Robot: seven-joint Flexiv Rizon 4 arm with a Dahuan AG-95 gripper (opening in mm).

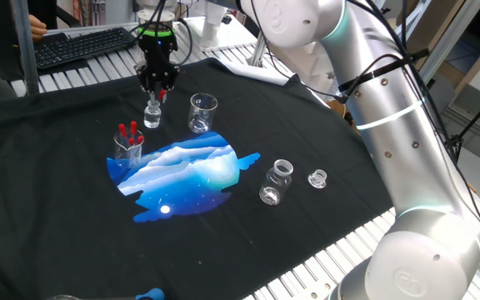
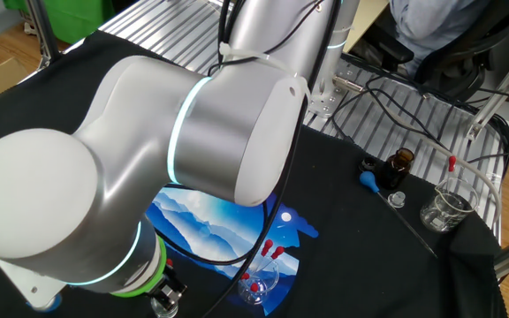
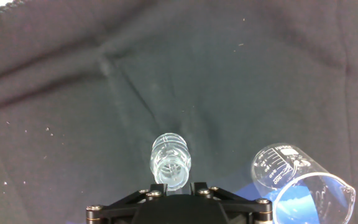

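Observation:
A small clear glass bottle (image 1: pixel 152 115) stands upright on the black cloth at the back. Just above its neck is my gripper (image 1: pixel 158 90), pointing down. In the wrist view the open mouth of the bottle (image 3: pixel 171 172) lies just ahead of my gripper, whose two dark fingertips straddle a narrow space. A small red piece (image 1: pixel 163 96) shows at the fingers; whether they grip it cannot be made out. To the left front, a beaker (image 1: pixel 128 148) holds several red-topped droppers (image 2: pixel 268 248). An empty beaker (image 1: pixel 202 113) stands to the right of the bottle.
A blue landscape picture (image 1: pixel 186 179) lies mid-table. To its right are an open clear jar (image 1: pixel 276 182) and a glass stopper (image 1: pixel 317 178). A brown bottle (image 2: pixel 398 166), a blue-bulbed dropper (image 2: pixel 369 181) and another beaker (image 2: pixel 449 205) occupy the opposite end.

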